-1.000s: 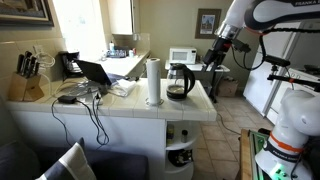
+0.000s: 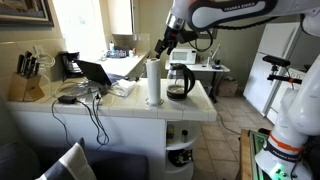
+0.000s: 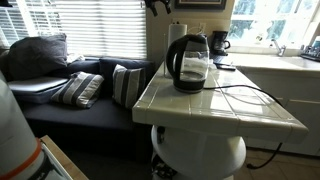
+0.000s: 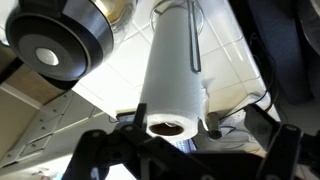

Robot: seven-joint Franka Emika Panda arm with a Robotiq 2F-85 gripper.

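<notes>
A white paper towel roll [image 2: 153, 84] stands upright on the white tiled counter [image 2: 125, 106], with a black-and-glass kettle [image 2: 177, 84] on its right. My gripper [image 2: 166, 43] hangs above the roll, apart from it, and its fingers are open. Seen from the wrist, the roll [image 4: 176, 70] lies between the spread fingers, its open core end facing the camera and a metal holder rod along it. The kettle lid [image 4: 48, 42] shows at upper left there. From the second exterior view, the kettle [image 3: 190, 65] partly hides the roll [image 3: 178, 32], and the gripper [image 3: 157, 8] is near the top edge.
An open black laptop [image 2: 95, 73], dark cables [image 2: 97, 118] and a knife block [image 2: 27, 86] lie left along the counter. A dark sofa [image 3: 110, 115] with striped cushions stands beside it. Farther back is a white microwave [image 2: 206, 52]. The tiles in front of the kettle are clear.
The arm has swung left across exterior view 1, from right of the kettle to above the paper towel roll. The roll and kettle have stayed put.
</notes>
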